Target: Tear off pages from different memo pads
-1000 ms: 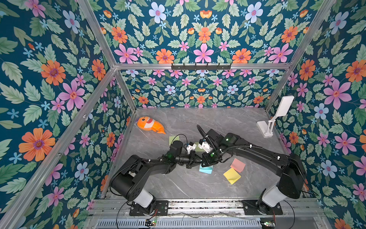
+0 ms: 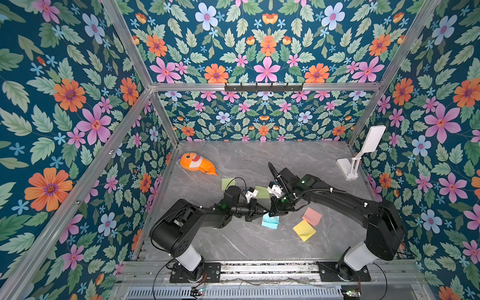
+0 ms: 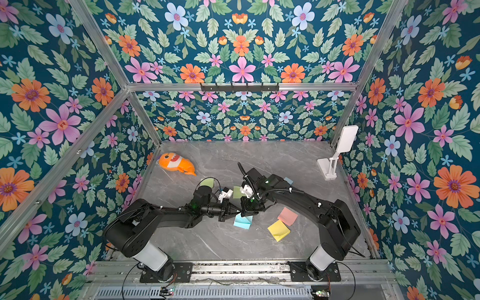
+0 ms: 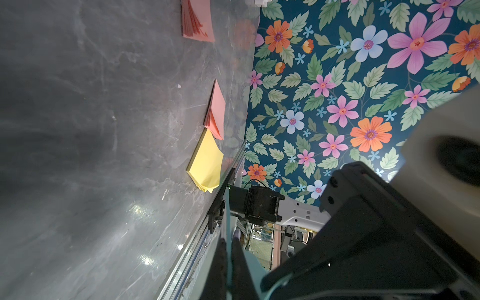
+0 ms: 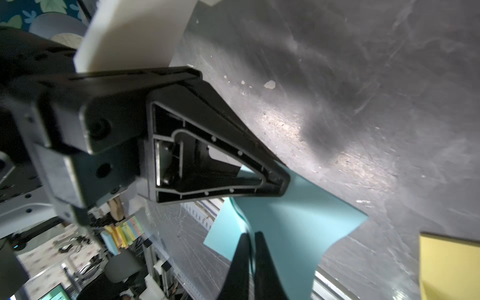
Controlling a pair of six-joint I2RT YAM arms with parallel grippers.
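Light blue memo paper is below and between my two grippers near the middle of the table; whether it is one sheet or a pad is unclear. My left gripper is shut, with a thin blue edge between its fingers. In the right wrist view a bent blue edge runs between the fingers of my right gripper, which are close together but blurred, so their grip is unclear. The blue paper spreads behind the left gripper's finger there. Yellow and pink pads lie to the right.
Two green notes lie behind the grippers. An orange plush toy sits at the back left, a white lamp at the back right. The front left table area is clear.
My right gripper has shifted slightly to the right, and more of the blue paper shows beneath it. The left arm has barely moved, and the other pads lie as before.
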